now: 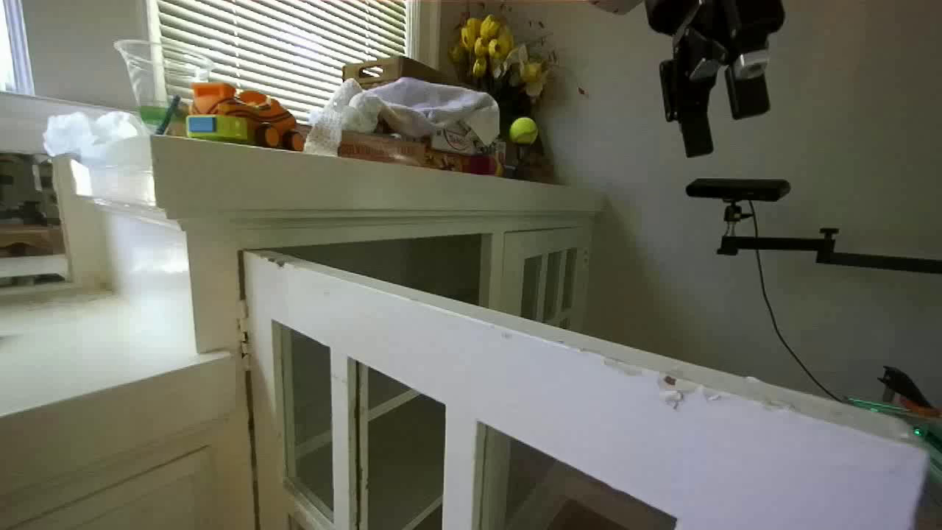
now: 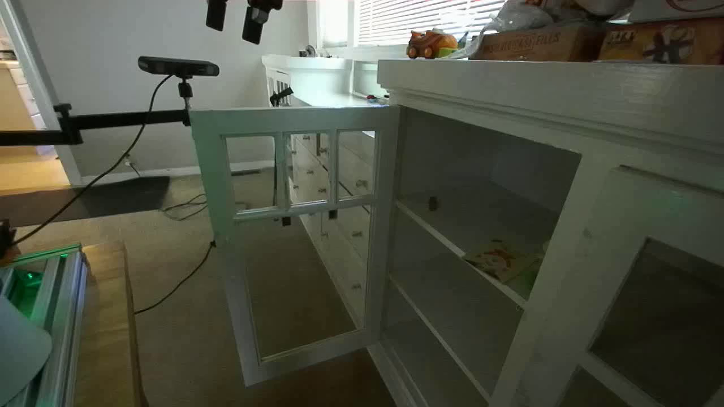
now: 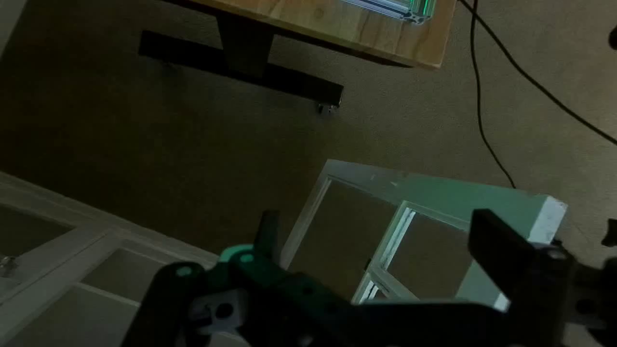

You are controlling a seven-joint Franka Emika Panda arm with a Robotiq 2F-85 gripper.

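A white cabinet door [image 1: 565, 389] with glass panes stands swung wide out from the cabinet. Its full frame [image 2: 292, 121] shows in the second exterior view, hinged beside an opening with shelves [image 2: 441, 237]. High above the door, apart from it, my black gripper [image 1: 722, 124] hangs with its fingers open and nothing between them. Only the fingertips [image 2: 254, 30] reach into the top of the second exterior view. Looking down from the wrist, the gripper has its fingers spread wide, with the door [image 3: 428, 193] well below.
Toys [image 1: 243, 115], cloth [image 1: 433, 101] and boxes crowd the cabinet top. A camera on a black arm [image 2: 95, 122] juts in near the door's free edge. A wooden table [image 3: 347, 29] stands across from the cabinet, with open floor between. Black cables [image 3: 532, 78] run over the floor.
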